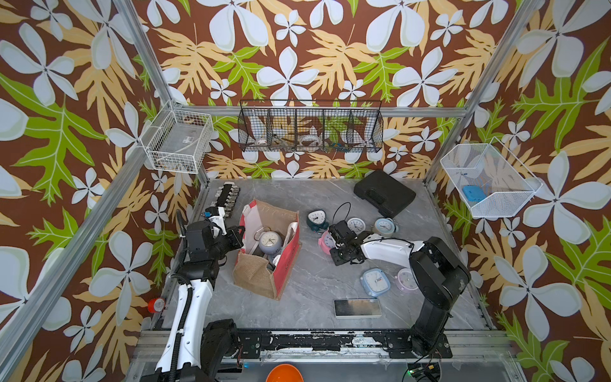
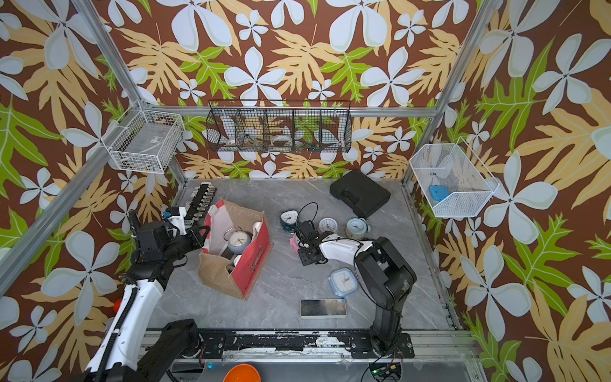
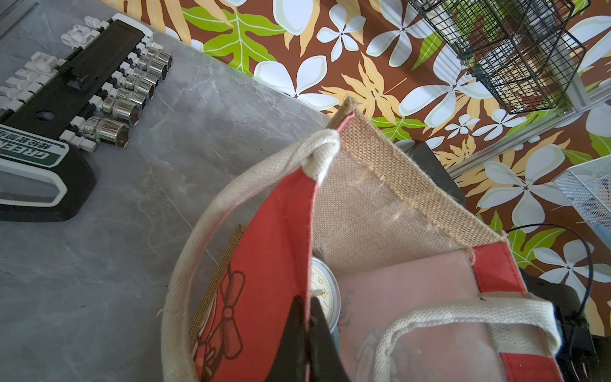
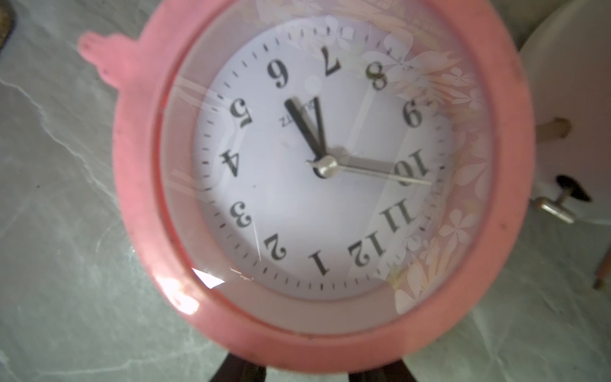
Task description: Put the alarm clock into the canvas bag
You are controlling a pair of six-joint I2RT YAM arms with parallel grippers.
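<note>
A pink round alarm clock (image 1: pixel 326 241) fills the right wrist view, its face (image 4: pixel 273 191) toward the camera. My right gripper is at the clock's lower rim, with its dark fingers (image 4: pixel 238 369) apart; the tips are hidden behind the rim. The red and tan canvas bag (image 1: pixel 286 261) stands open-mouthed on the left of the table, and a grey clock (image 1: pixel 270 241) lies inside. At the bag's left side, my left gripper is shut with the thin red bag edge (image 3: pixel 310 242) between its fingers.
Around the right arm lie a dark teal clock (image 1: pixel 317 220), a white clock (image 1: pixel 355 225), a blue-grey clock (image 1: pixel 384 226), a blue square clock (image 1: pixel 375 281) and a pale pink clock (image 1: pixel 406 279). A silver box (image 1: pixel 357 308) lies in front; a black case (image 1: pixel 384 193) lies behind.
</note>
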